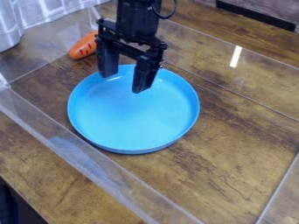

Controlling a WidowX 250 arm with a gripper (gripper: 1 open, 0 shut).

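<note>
The black gripper point(125, 70) stands open over the back part of a blue plate point(131, 117), its two fingers pointing down with nothing seen between them. An orange carrot point(83, 44) lies on the wooden table behind the plate to the left, partly next to the arm.
The wooden table point(228, 153) is clear to the right and front. Clear plastic walls run along the left side and front left, and a white cloth with grey lines sits at the top left corner.
</note>
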